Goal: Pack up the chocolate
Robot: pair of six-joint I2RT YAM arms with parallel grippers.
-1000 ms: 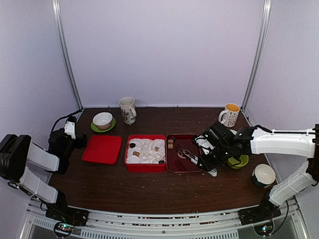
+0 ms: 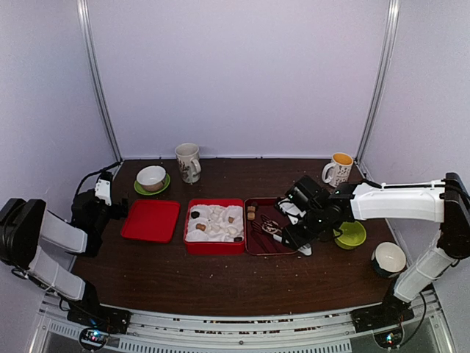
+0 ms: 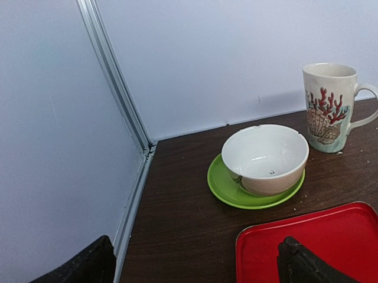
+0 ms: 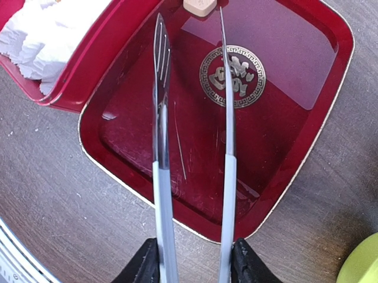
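Observation:
My right gripper, holding a pair of long metal tongs, hangs part open over the dark red tray (image 2: pixel 268 250). In the right wrist view a tan chocolate piece (image 4: pixel 199 6) lies at the tray's far end, just beyond the tips, with nothing between them. The top view shows light brown pieces (image 2: pixel 251 213) there. Left of the tray, the red box (image 2: pixel 213 246) holds crumpled white paper with several dark and brown pieces on it. My left gripper (image 2: pixel 114 202) is open and empty at the left, beside a red lid (image 2: pixel 150 220).
A white bowl on a green plate (image 2: pixel 152 180) and a tall mug (image 2: pixel 188 162) stand at the back left. An orange-lined mug (image 2: pixel 337 169), a lime bowl (image 2: pixel 352 235) and a white bowl (image 2: pixel 388 259) are on the right. The front middle of the table is clear.
My right arm and gripper have shifted slightly toward the back and left over the tray. The left arm and the objects are unchanged.

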